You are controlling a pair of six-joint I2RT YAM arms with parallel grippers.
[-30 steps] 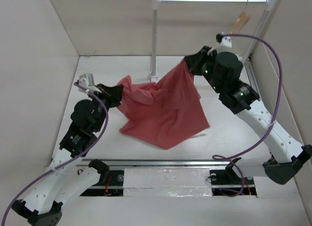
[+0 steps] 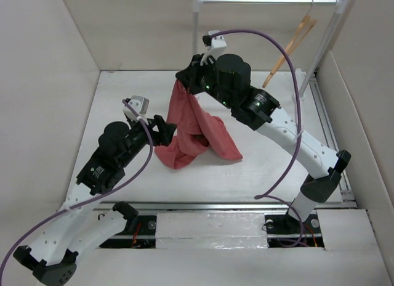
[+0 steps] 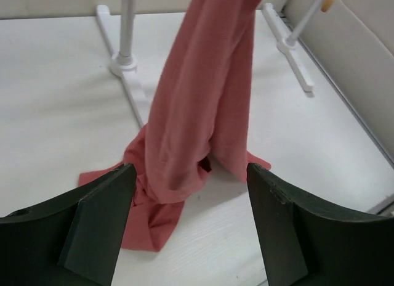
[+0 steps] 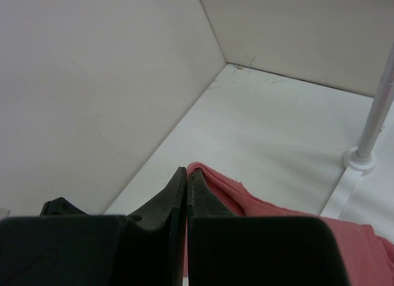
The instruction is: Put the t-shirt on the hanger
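Note:
The red t-shirt (image 2: 203,138) hangs from my right gripper (image 2: 188,76), which is shut on it high over the table's middle; its lower part lies bunched on the table. In the right wrist view the cloth (image 4: 295,236) runs out from between the closed fingertips. My left gripper (image 2: 163,129) stands open just left of the cloth, nothing between its fingers; in the left wrist view the shirt (image 3: 184,132) hangs ahead of it. The wooden hanger (image 2: 295,33) hangs on the rail at the upper right, partly behind my right arm.
The white rack (image 2: 258,0) spans the back, its posts standing on the table (image 2: 123,95). Walls border the left, back and right. The table's left part is clear apart from my left arm.
My right gripper has moved left with the shirt. My left gripper has let go of it and moved slightly right and down. The shirt has narrowed into a hanging bunch.

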